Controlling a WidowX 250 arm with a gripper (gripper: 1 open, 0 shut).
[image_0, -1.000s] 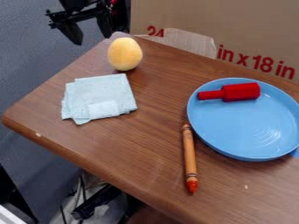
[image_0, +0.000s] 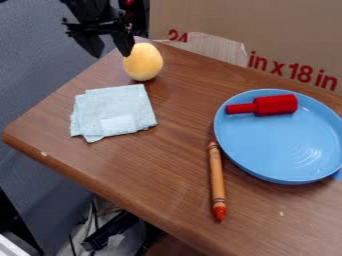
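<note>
My black gripper (image_0: 107, 44) is at the top left, its two fingers spread apart with nothing seen between them, just up and left of a yellow egg-shaped object (image_0: 143, 64). Below that lies a folded pale cloth (image_0: 112, 108). A blue plate (image_0: 278, 148) at the right holds a red cylinder with a handle (image_0: 273, 104). An orange crayon (image_0: 217, 180) lies left of the plate.
A cardboard box (image_0: 254, 30) stands along the back. The wooden table (image_0: 127, 180) ends at a diagonal edge on the left, with clear surface in its middle and lower left.
My gripper has come down and slightly toward the right, closer to the yellow object. The objects on the table have not moved.
</note>
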